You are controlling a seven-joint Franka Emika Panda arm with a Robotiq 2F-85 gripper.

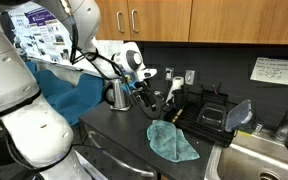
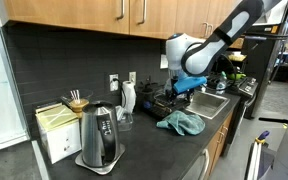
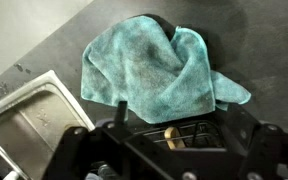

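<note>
A crumpled teal towel lies on the dark counter, just in front of the dish rack. My gripper is above the counter, to the left of and higher than the towel in exterior view 1. From the wrist, the whole towel spreads below, and my open fingers reach in from the lower edge with nothing held between them. In exterior view 2 the towel rests near the counter's front edge, below the white arm.
A steel sink borders the rack on the right. A kettle and a white box stand at the counter's other end. Upper cabinets overhang the back. Bare counter lies between kettle and towel.
</note>
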